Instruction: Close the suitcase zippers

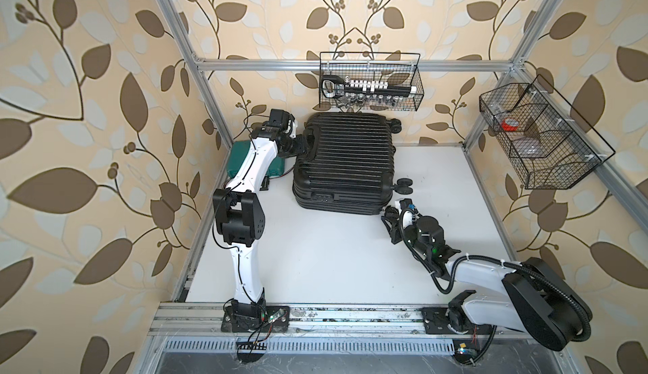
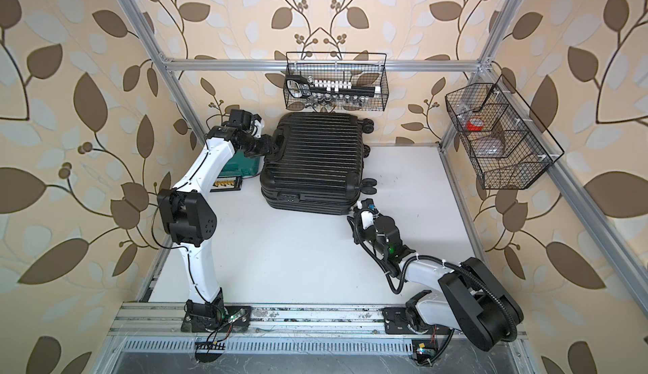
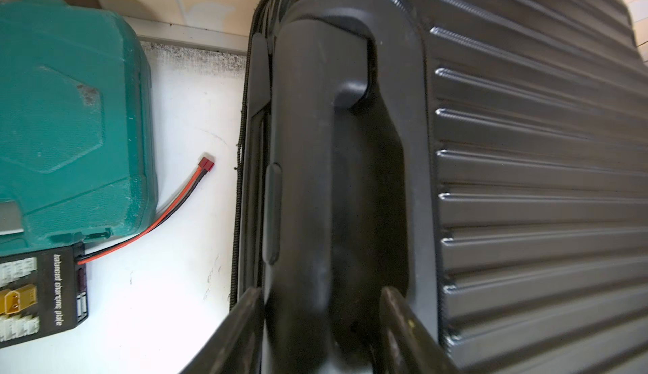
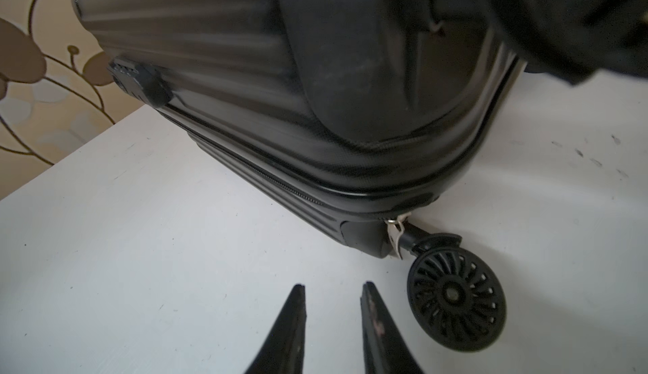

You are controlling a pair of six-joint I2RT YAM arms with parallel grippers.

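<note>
The black ribbed suitcase [image 1: 344,158] lies flat at the back of the table. In the left wrist view its handle [image 3: 300,158] runs along the left side, with a zipper edge [image 3: 241,151] beside it. Over that handle hovers my left gripper, its fingers parted on either side; contact cannot be judged. At the suitcase's front right corner a light zipper pull [image 4: 395,237] hangs next to a wheel [image 4: 455,298]. My right gripper is open just short of that corner, only white table showing between its fingers. The zipper seam [image 4: 283,186] runs along the front side.
Left of the suitcase sit a green case [image 3: 74,124] and a charging plate [image 3: 47,296] with a red-black cable [image 3: 168,215]. Wire baskets hang on the back [image 1: 371,80] and right [image 1: 540,138] walls. The front table area is bare.
</note>
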